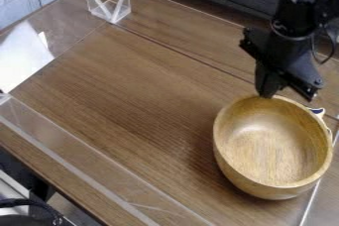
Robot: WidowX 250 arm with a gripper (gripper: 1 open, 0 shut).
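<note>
A round wooden bowl [265,161] sits on the right side of the wooden table, empty inside. My black gripper [265,89] hangs at the bowl's far rim, its fingertips just above or at the rim. It looks shut, and nothing shows between its fingers. A small light-coloured object behind the bowl's right rim is partly hidden.
A clear plastic bracket [109,7] stands at the back left. A white sheet [19,56] lies at the left edge. The middle and left of the table are otherwise bare. A dark wall runs along the back.
</note>
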